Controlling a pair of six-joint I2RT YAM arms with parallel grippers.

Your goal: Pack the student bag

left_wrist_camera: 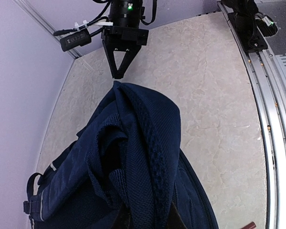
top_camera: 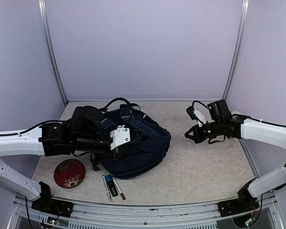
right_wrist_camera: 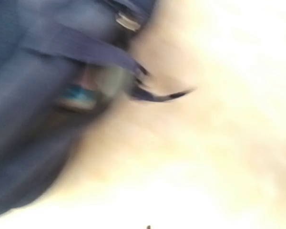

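Observation:
The navy backpack [top_camera: 148, 152] lies in the middle of the table [top_camera: 200, 171]. My left gripper is shut on a padded fold of the backpack's fabric, seen close in the left wrist view. My right gripper [top_camera: 191, 136] is shut and empty, to the right of the bag and apart from it. The right wrist view is blurred, showing the bag's side [right_wrist_camera: 24, 109] and a dark strap [right_wrist_camera: 95, 50]. Before the bag lie a pale pen [top_camera: 107, 191], a blue-capped black bottle [top_camera: 111, 189] and a red-tipped pen [top_camera: 120, 193].
A red flowered bowl [top_camera: 69, 173] sits at the front left. The table's right part is clear in front of my right arm. White walls bound the back and sides, and a metal rail runs along the front edge.

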